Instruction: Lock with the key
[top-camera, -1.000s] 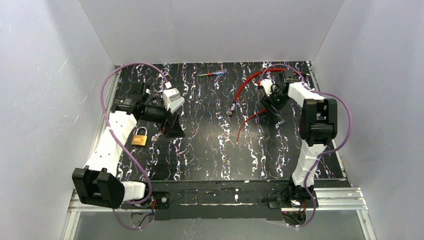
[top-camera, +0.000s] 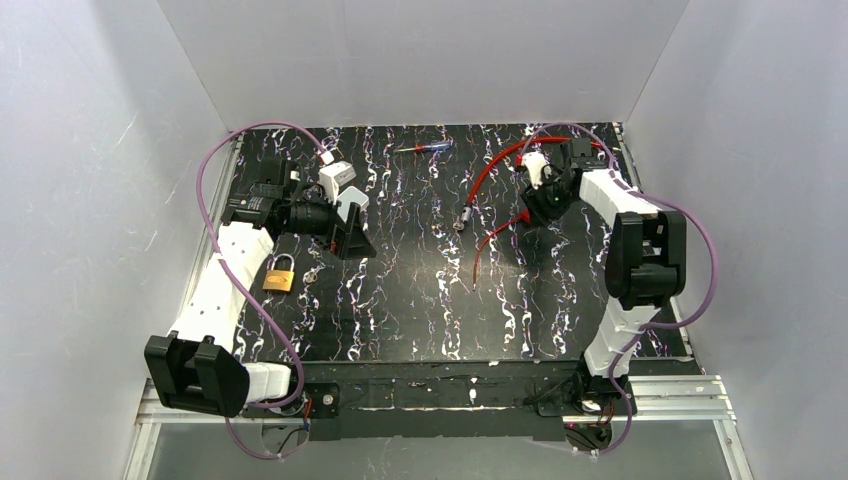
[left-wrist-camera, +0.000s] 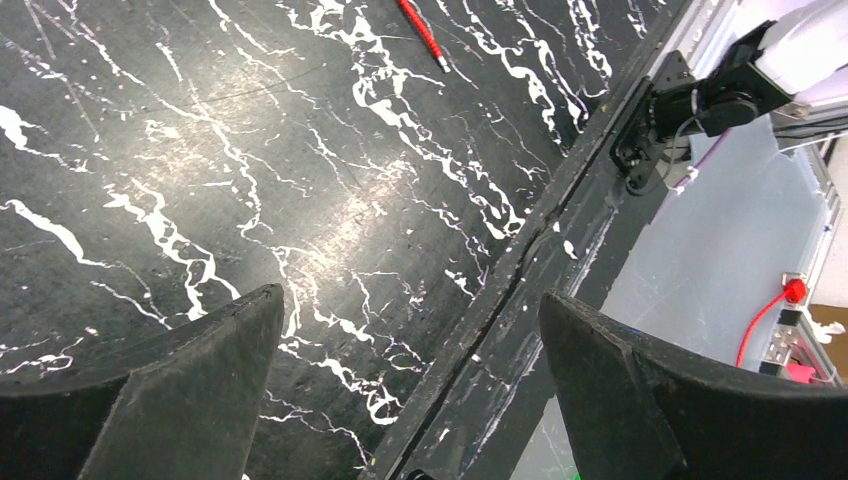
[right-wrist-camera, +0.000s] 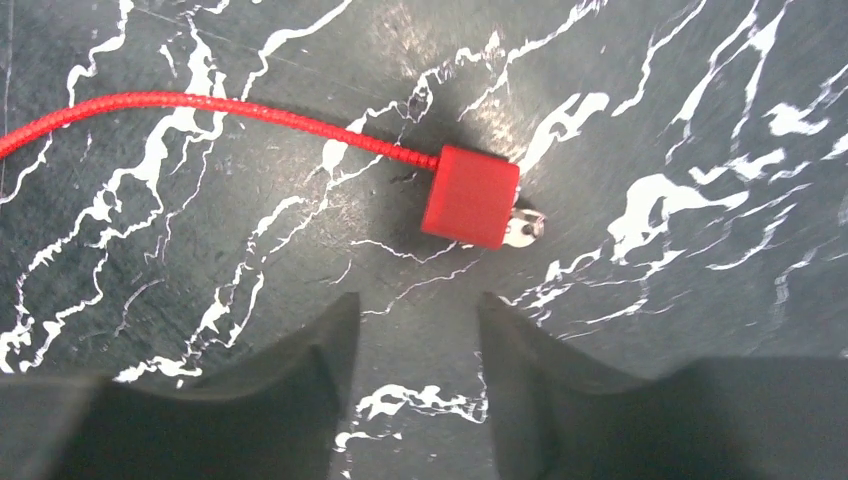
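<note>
A red cable lock (right-wrist-camera: 470, 195) lies on the dark marbled surface, a small silver piece beside its body and its red cable (right-wrist-camera: 270, 114) curving away; the silver piece may be a key, but I cannot tell. My right gripper is over it, fingertips apart with empty floor between them in the right wrist view, the lock just beyond them. My left gripper hangs open and empty over the left half of the table. A brass padlock (top-camera: 278, 281) lies at the left, with a small object (top-camera: 311, 277) beside it, too small to identify.
A thicker red cable (top-camera: 483, 172) with a silver end curves behind the lock. A screwdriver (top-camera: 426, 147) lies at the back, and a white object (top-camera: 355, 198) is partly behind my left gripper. The front middle is clear; grey walls enclose the table.
My right arm has shifted slightly toward the right and front. The left gripper has moved a little toward the back. The red lock has shifted slightly to the left; the other objects on the table look unchanged.
</note>
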